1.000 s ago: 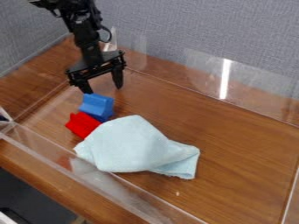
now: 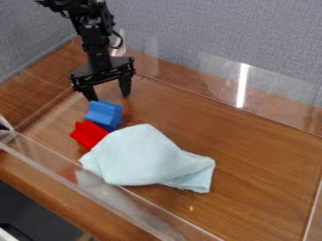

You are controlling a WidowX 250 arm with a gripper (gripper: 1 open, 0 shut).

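Note:
The black gripper (image 2: 105, 90) hangs low at the upper left of the tray, its two fingers spread apart with nothing visible between them. Just in front of it sits a blue block (image 2: 104, 114), with a red block (image 2: 88, 134) nearer the front. A crumpled pale blue cloth (image 2: 149, 160) lies to the front right of both blocks.
The wooden tray floor (image 2: 248, 168) is clear across the right half and at the back right. Clear walls surround it, with a transparent front edge (image 2: 101, 204) running below the red block and cloth.

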